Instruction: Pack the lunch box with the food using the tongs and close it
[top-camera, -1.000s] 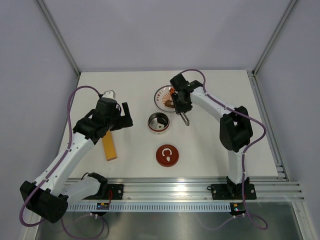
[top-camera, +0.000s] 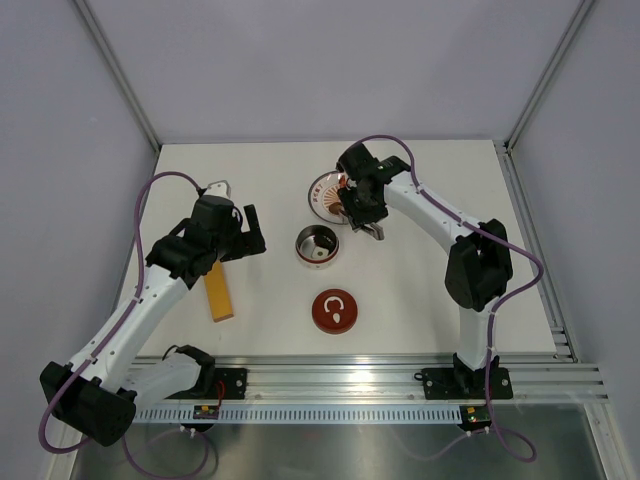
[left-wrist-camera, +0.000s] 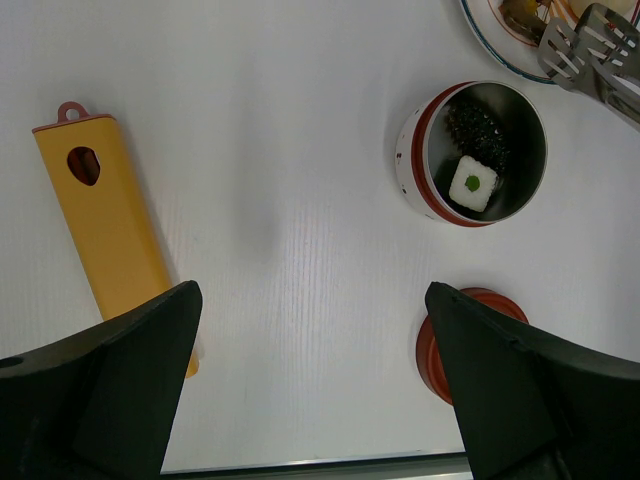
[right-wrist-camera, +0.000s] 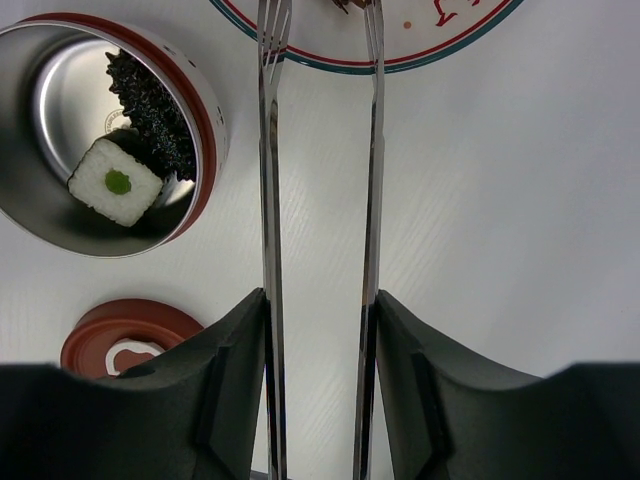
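The lunch box (top-camera: 316, 260) stands open at the centre, holding a rice piece (right-wrist-camera: 115, 185) with a green dot and dark seaweed (right-wrist-camera: 150, 110). Behind it is a round plate (top-camera: 322, 185) with food. Below the box lies its brown lid (top-camera: 334, 311). My right gripper carries metal tongs, part open, with their tips over the plate at some food, mostly out of frame; whether they grip it is unclear. My left gripper (top-camera: 247, 228) stands open above the table's left side, nothing between its fingers.
A yellow case (left-wrist-camera: 100, 210) lies on the left under my left arm. The table's right side and the space between case and box are clear.
The right arm has shifted slightly over the plate, and the tongs below it have turned a little. The left arm has not moved.
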